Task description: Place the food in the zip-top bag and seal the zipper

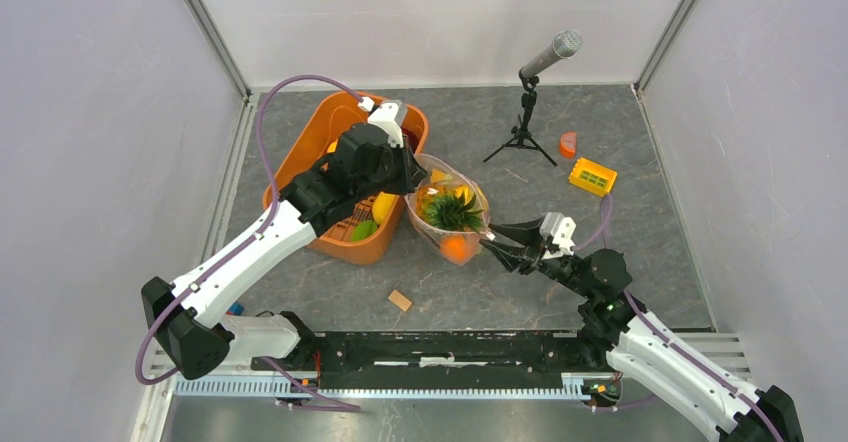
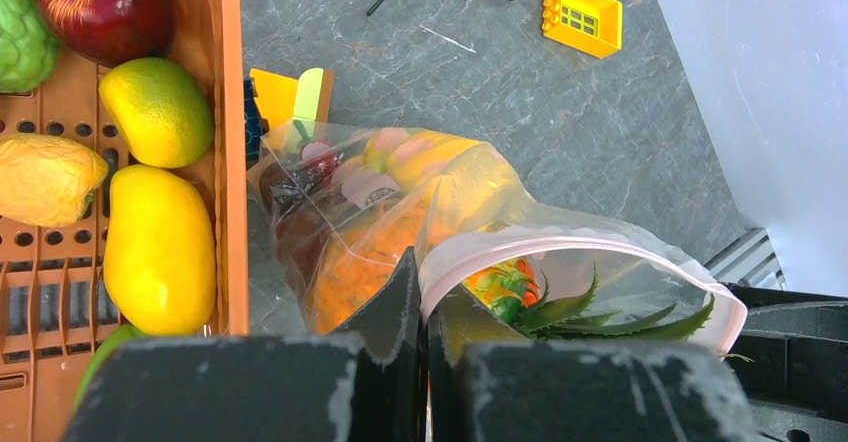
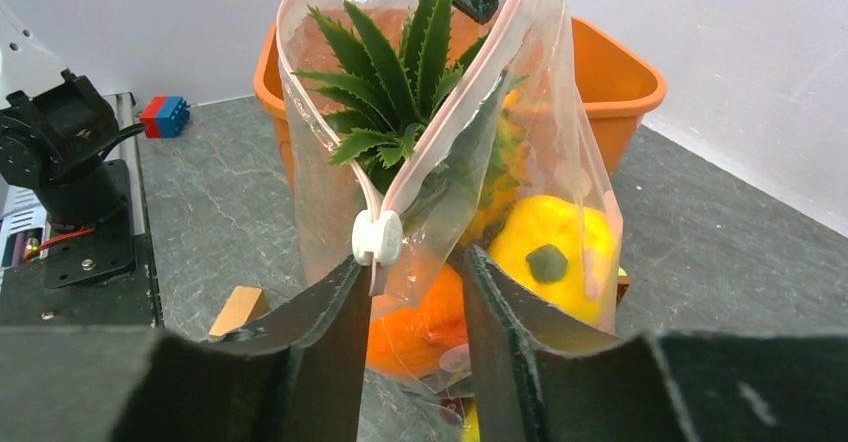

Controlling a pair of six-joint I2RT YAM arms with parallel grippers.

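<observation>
The clear zip top bag (image 1: 440, 232) stands filled with food, including a pineapple top (image 3: 390, 82), an orange item (image 3: 420, 327) and a yellow pepper (image 3: 540, 242). My left gripper is shut on the bag's rim at its open mouth. My right gripper is part open at the near end of the zipper, its fingers either side of the white slider (image 3: 377, 236) or just below it.
An orange crate (image 1: 355, 250) of fruit stands left of the bag. A microphone on a tripod (image 1: 525, 127), a yellow toy basket (image 1: 593, 176) and a small orange piece (image 1: 568, 144) lie behind and right. A wooden block (image 1: 399, 300) lies in front.
</observation>
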